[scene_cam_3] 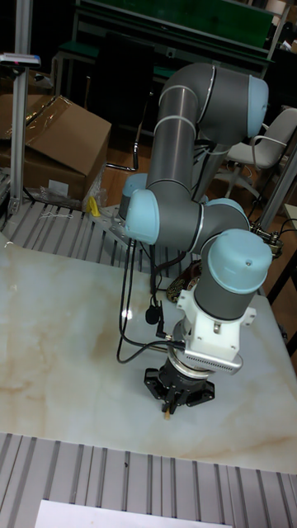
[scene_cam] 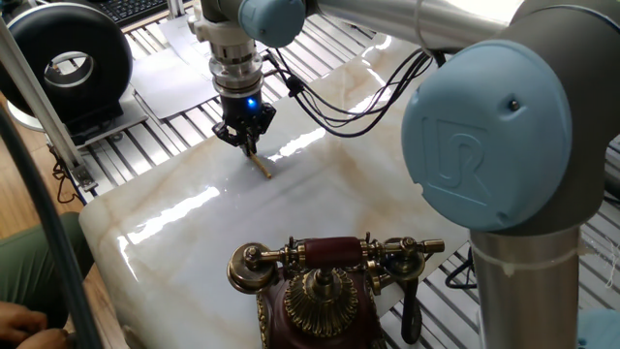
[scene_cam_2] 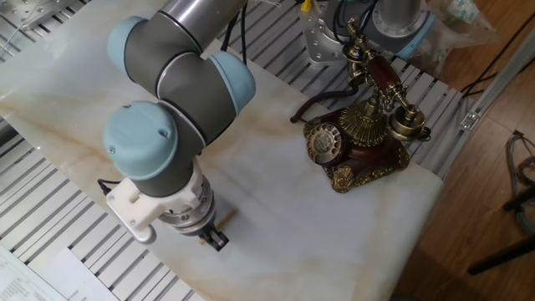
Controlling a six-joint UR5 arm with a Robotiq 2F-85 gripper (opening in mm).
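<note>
A thin yellow-brown stick (scene_cam: 263, 169) lies at a slant on or very near the marbled table top (scene_cam: 320, 194). The black gripper (scene_cam: 250, 151) points down at its far end, fingers closed together on it. Exterior view 2 shows part of the stick (scene_cam_2: 226, 221) beside the gripper (scene_cam_2: 219, 243), the rest hidden behind the fingers. From the front, a short tip of the stick (scene_cam_3: 167, 417) pokes out below the fingertips. Whether it is clear of the surface I cannot tell.
An ornate red and brass telephone (scene_cam_2: 361, 146) stands on the table, well away from the gripper. Black cables (scene_cam: 339, 116) hang from the arm. Much of the table top is bare. A person's hands (scene_cam: 29, 325) show at the lower left of exterior view 1.
</note>
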